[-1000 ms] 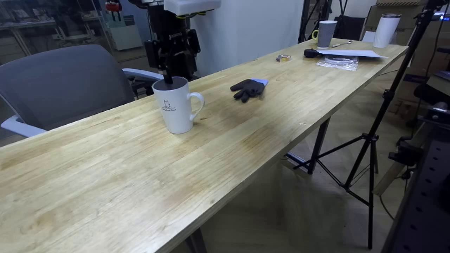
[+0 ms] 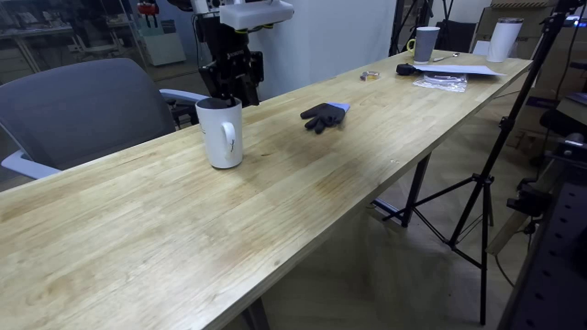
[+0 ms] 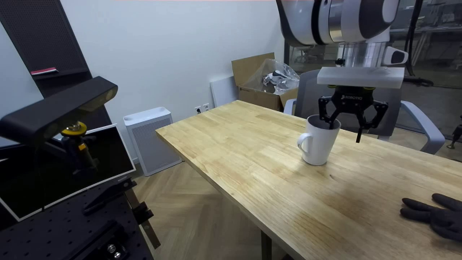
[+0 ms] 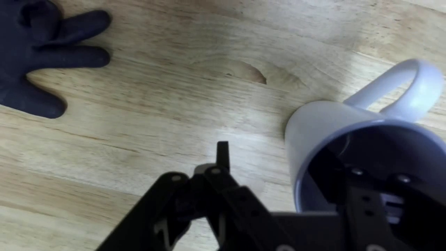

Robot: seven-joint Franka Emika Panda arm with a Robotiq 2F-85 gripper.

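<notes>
A tall white mug with a dark inside stands on the wooden table, its handle turned toward the table's front side. My gripper points down at the mug's rim with its fingers part open. One of its fingers reaches into the mug and the other hangs outside, so the mug's wall lies between them. In the wrist view, bare table shows between the outer finger and the mug, so that finger is clear of the wall. Shadow inside the mug hides whether the inner finger touches it.
A dark glove lies on the table a little way from the mug. Farther along are a tape roll, a grey mug, papers and a white tumbler. An office chair stands behind the table.
The mug has turned, its handle swinging from the right side toward the exterior view 1 camera, and has shifted slightly left and back. My gripper has turned as well, one finger still in the mug.
</notes>
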